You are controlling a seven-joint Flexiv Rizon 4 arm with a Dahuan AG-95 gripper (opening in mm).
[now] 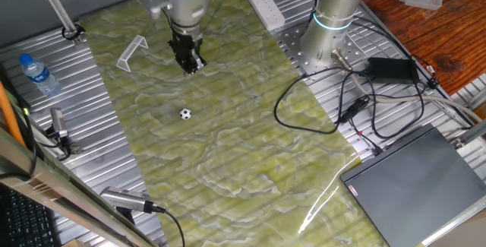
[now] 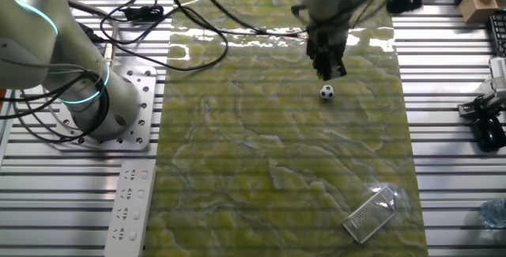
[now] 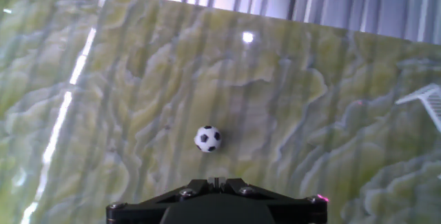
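Note:
A small black-and-white soccer ball (image 1: 185, 114) rests on the green marbled mat (image 1: 228, 156). My gripper (image 1: 194, 69) hangs above the mat, apart from the ball and towards the back of exterior view 1. In exterior view 2 the ball (image 2: 326, 92) shows just below the dark gripper (image 2: 332, 75). The wrist view has the ball (image 3: 207, 139) ahead of the gripper and slightly left of it. The fingertips meet at the middle, with nothing visible between them.
A small toy soccer goal with a net stands on the mat; its pale frame (image 1: 133, 53) shows in exterior view 1. A power strip (image 1: 264, 8), black cable loops (image 1: 304, 130) and a laptop (image 1: 418, 190) lie along one side. A bottle (image 1: 39, 74) stands opposite. Mat around the ball is clear.

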